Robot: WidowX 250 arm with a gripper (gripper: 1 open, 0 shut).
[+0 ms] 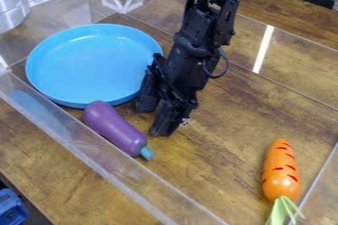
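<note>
The black gripper (165, 111) is low at the centre of the camera view, its tip at the table beside the right edge of the blue plate (66, 51). I cannot tell whether it is open or shut; dark parts hide what is between its fingers. A purple toy eggplant (114, 126) lies just left and in front of it. An orange toy carrot (280, 173) with a pale green top lies at the front right, apart from the gripper.
A clear plastic wall runs along the left front, with a small blue object (8, 209) beyond it at the lower left. The wooden table (264, 101) is bare to the right and between eggplant and carrot.
</note>
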